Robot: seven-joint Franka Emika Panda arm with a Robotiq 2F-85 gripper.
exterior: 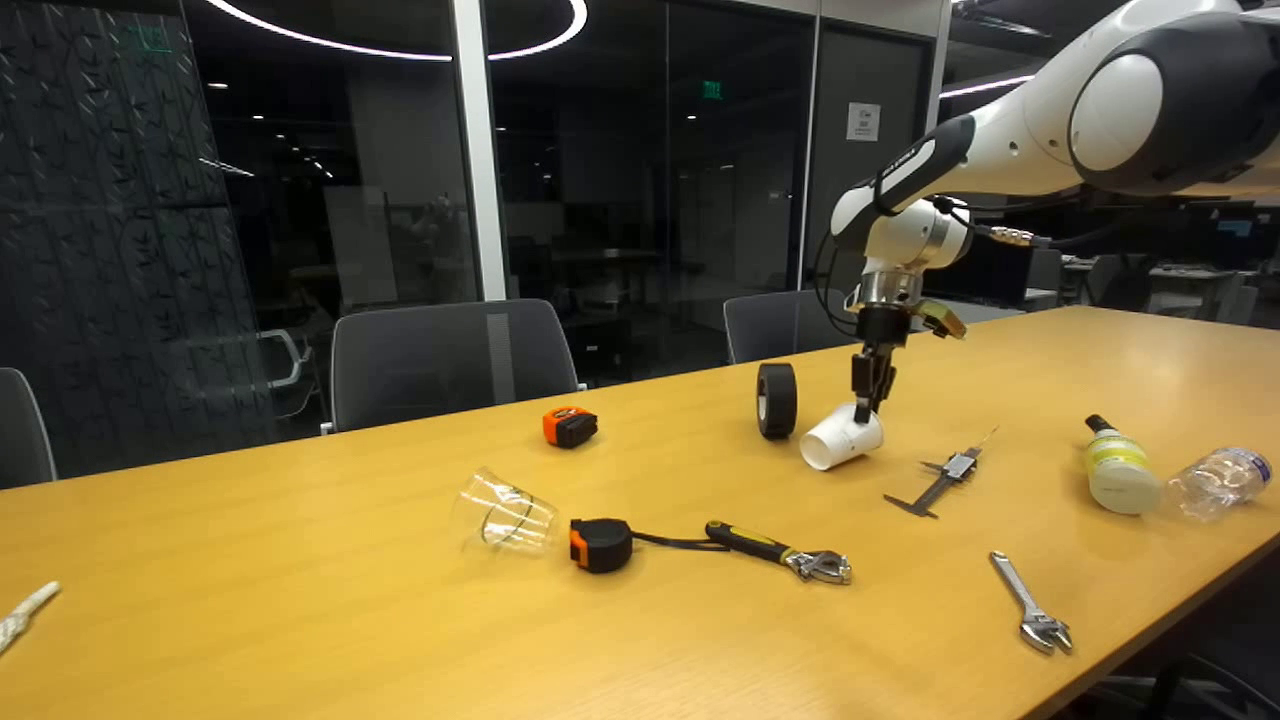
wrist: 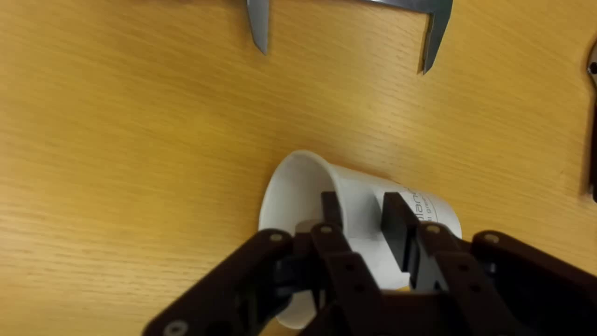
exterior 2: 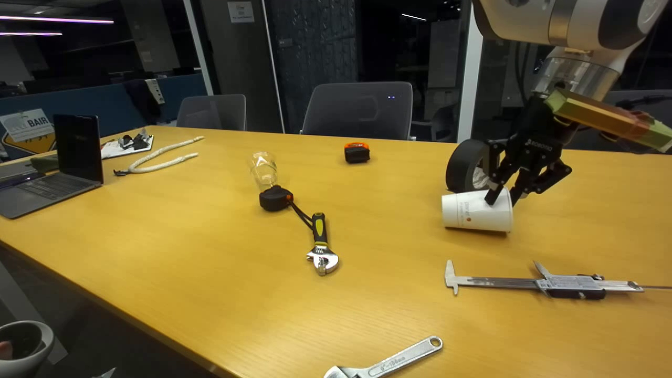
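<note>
A white paper cup (exterior: 845, 437) lies on its side on the table. In exterior view 2 the cup (exterior 2: 475, 211) shows faint print along its wall. My gripper (exterior 2: 502, 201) points down at its right-hand end, fingers part open. From the wrist view, the gripper straddles the cup's wall at the mouth: one finger reaches inside the opening, the other is outside. Some space shows between the fingers, and the cup (wrist: 364, 193) still rests on the table. Whether either pad touches the wall, I cannot tell.
A black wheel (exterior 2: 466, 166) stands close behind the cup. Calipers (exterior 2: 504, 282) lie in front of it. Farther off are an adjustable wrench (exterior: 780, 553), a tape measure (exterior: 601, 545), a clear cup (exterior: 507, 512) and a bottle (exterior: 1120, 472). Bare tabletop lies left of the white cup.
</note>
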